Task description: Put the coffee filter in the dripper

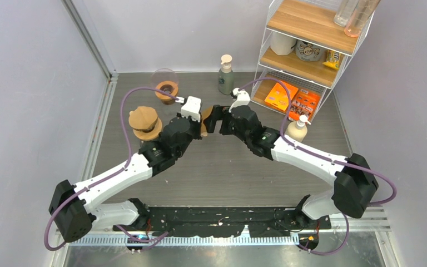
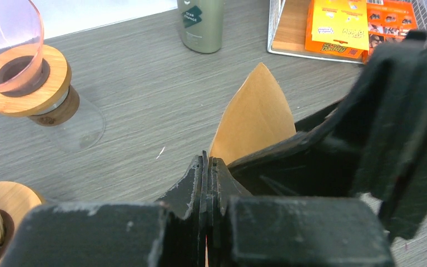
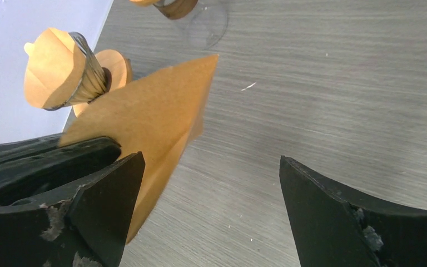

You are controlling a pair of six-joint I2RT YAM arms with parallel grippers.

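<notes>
A brown paper coffee filter (image 2: 253, 117) stands upright between the two arms, pinched in my shut left gripper. In the right wrist view my right gripper is open, with the filter (image 3: 139, 114) at its left finger, largely hidden from above by the arms. A glass dripper with wooden collar (image 1: 167, 89) stands at the back left; in the left wrist view its pink-rimmed cone (image 2: 5, 33) is at upper left. The wooden-collared filter holder with paper filters (image 1: 143, 119) stands left of my left gripper.
A green pump bottle (image 1: 226, 80) stands at the back. A shelf (image 1: 306, 19) with boxes and cups is at the back right, a cream bottle (image 1: 296, 130) in front of it. The front middle of the floor is clear.
</notes>
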